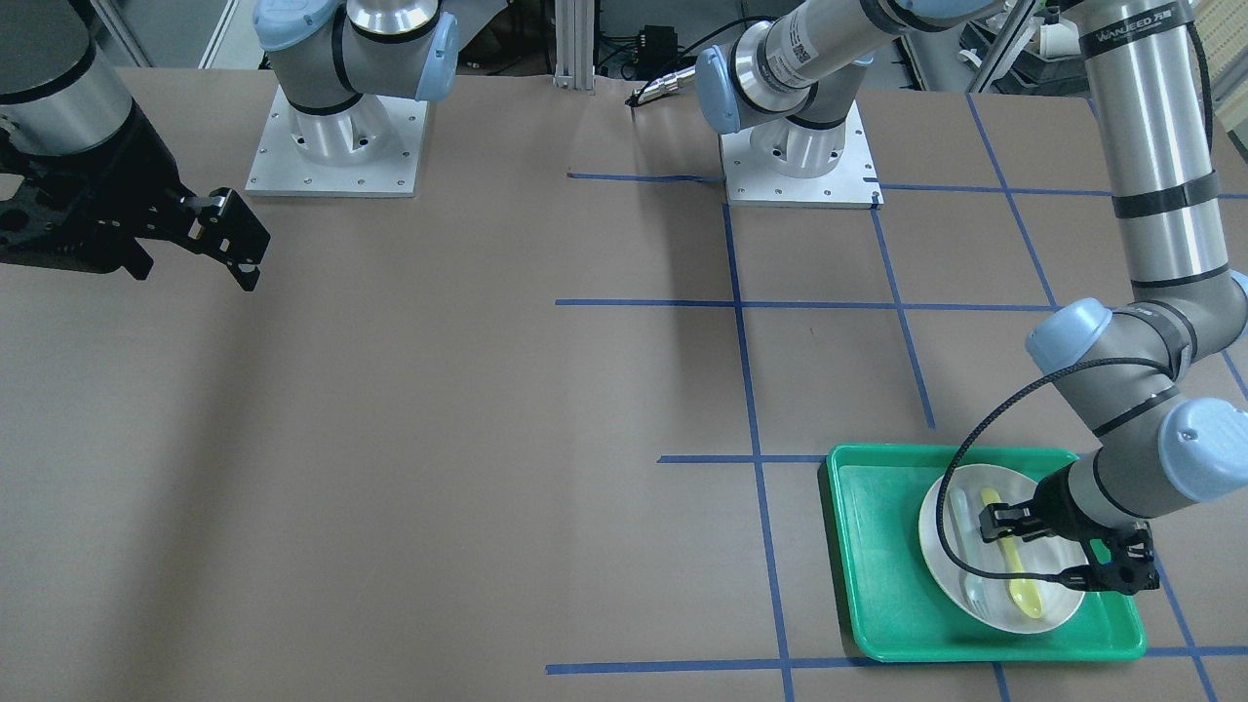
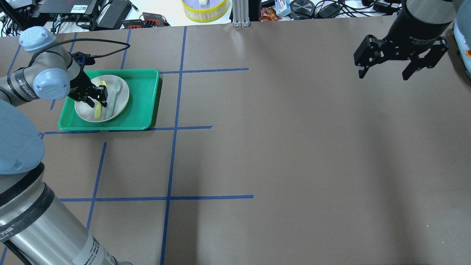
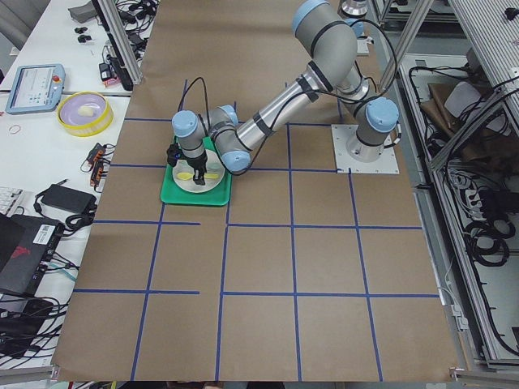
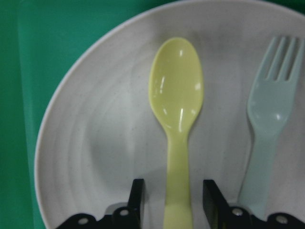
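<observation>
A green tray [image 1: 872, 550] holds a white plate [image 4: 95, 133] carrying a yellow spoon [image 4: 176, 86] and a pale mint fork [image 4: 271, 100] side by side. My gripper is low over the plate, open, its two fingertips either side of the spoon's handle with space around it. In the front view the arm's cable and wrist partly hide the plate and cutlery. In the top view the gripper sits over the plate's left half and middle.
Another arm with a black gripper [image 2: 397, 66] stands off at the far side, away from the tray. Both arms' bases [image 1: 333, 175] line the table's back edge. The taped table [image 1: 468, 445] between them is clear.
</observation>
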